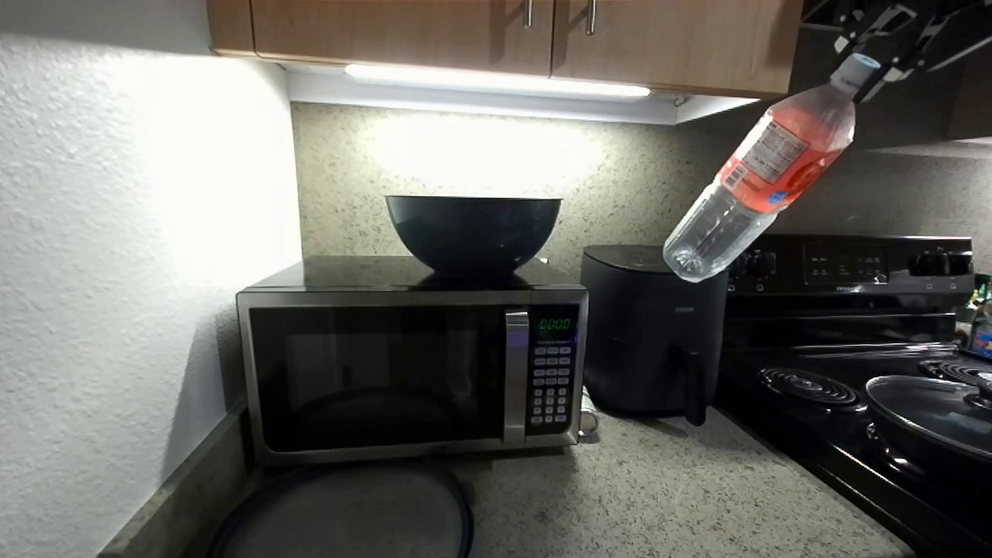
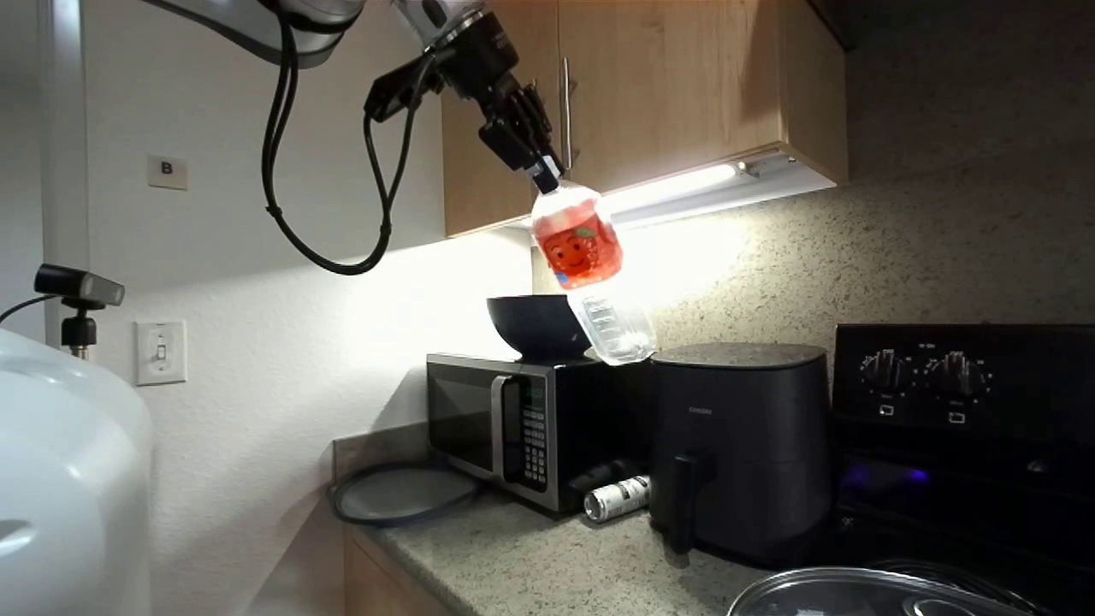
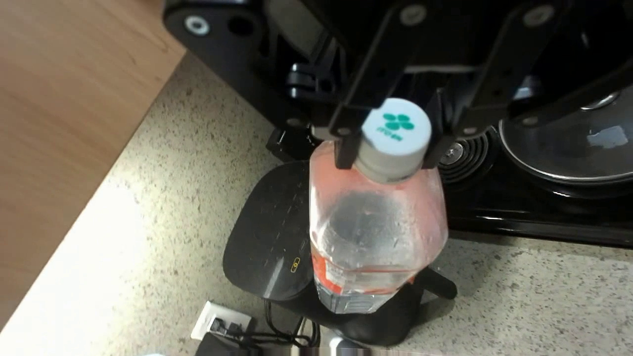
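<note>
A clear plastic bottle [image 1: 758,186] with a red label and a white cap [image 3: 396,137] hangs tilted in the air. Around its neck, just at the cap, my gripper is shut, a finger on each side. In exterior view 2 the bottle [image 2: 583,251] slants down to the right from the gripper [image 2: 546,174], its base in front of the air fryer's top left edge. The wrist view looks down on cap and shoulders, with the lower part of the bottle foreshortened below them.
A dark bowl [image 1: 474,232] sits on the microwave [image 1: 381,372]. Right of it stand a black air fryer [image 1: 651,344] and a stove with a lidded pan [image 1: 939,409]. A can [image 2: 618,499] lies between microwave and fryer. Wooden cabinets [image 1: 400,36] hang overhead. The front counter [image 1: 669,493] has free room.
</note>
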